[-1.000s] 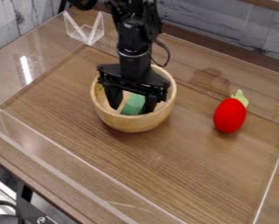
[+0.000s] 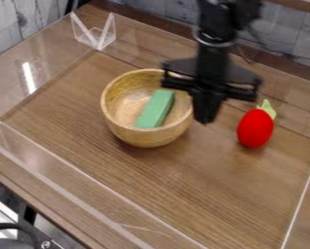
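The black robot arm hangs from the top centre, its gripper (image 2: 212, 96) raised at the right of a tan bowl (image 2: 122, 97). A green block (image 2: 154, 110) lies in the bowl, slightly tilted lengthwise toward the upper right. The gripper looks blurred, and whether anything is between its fingers is hard to see. To its right a red oval object (image 2: 255, 129) with a green top (image 2: 267, 107) rests on the wooden table.
A clear plastic object (image 2: 95, 29) is at the back left. The wooden table (image 2: 144, 195) is bare in front and at left. A wooden edge runs along the back right.
The gripper has risen out of the bowl and moved right, uncovering the green block, which stays in the bowl.
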